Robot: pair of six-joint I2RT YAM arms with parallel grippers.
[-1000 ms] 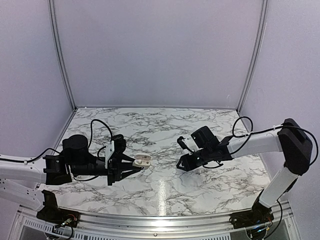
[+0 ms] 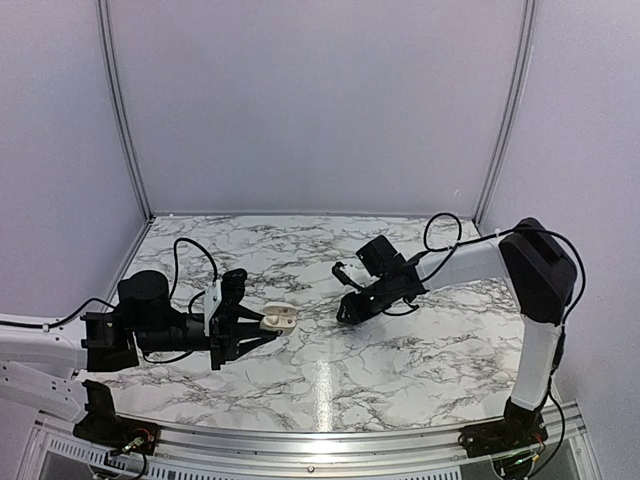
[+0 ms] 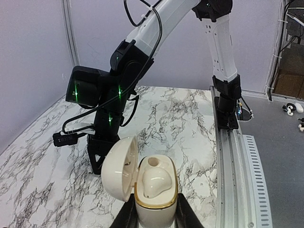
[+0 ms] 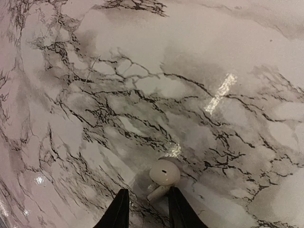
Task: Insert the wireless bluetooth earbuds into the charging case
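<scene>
The white charging case [image 3: 154, 185], lid raised, is held up by my left gripper [image 2: 255, 332], which is shut on it. One earbud-shaped piece sits in the case; an empty-looking hole shows beside it. On the marble table lies a white earbud [image 4: 165, 172], stem toward the lower left. My right gripper is low over the table with its fingers apart around the earbud's stem end; contact cannot be told.
The marble table [image 2: 240, 390] is otherwise clear around both arms. Cables loop above each arm. The metal rail [image 2: 320, 444] runs along the near edge, and pale walls enclose the back and sides.
My right arm has moved leftward and slightly toward the back in the top view. The left gripper with the case has shifted slightly left.
</scene>
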